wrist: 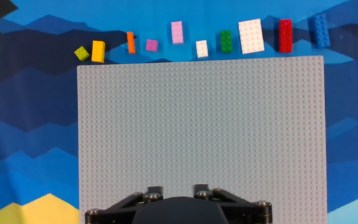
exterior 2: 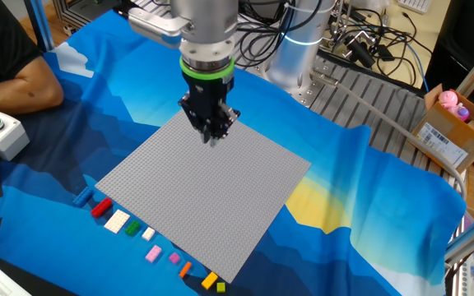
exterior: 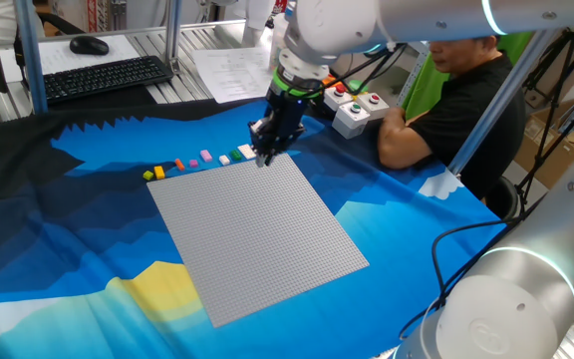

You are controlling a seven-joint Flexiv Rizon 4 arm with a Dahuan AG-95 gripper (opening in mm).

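My gripper hangs above the far part of the grey baseplate (wrist: 197, 124). Its fingers are drawn close together, with a narrow empty gap between them in the wrist view. A row of bricks lies on the cloth beyond the plate's edge: lime (wrist: 81, 53), yellow (wrist: 98, 51), orange (wrist: 130, 42), magenta (wrist: 151, 45), pink (wrist: 177, 32), small white (wrist: 201, 48), green (wrist: 226, 42), large white (wrist: 251, 36), red (wrist: 285, 35) and blue (wrist: 321, 31). In exterior view 1 the gripper hides part of the row's right end.
The baseplate is bare, and open blue cloth (exterior: 78, 239) surrounds it. White button boxes (exterior: 352, 119) and a seated person's arm (exterior: 399, 140) are at the table's far right in exterior view 1. A keyboard (exterior: 108, 78) lies at the back left.
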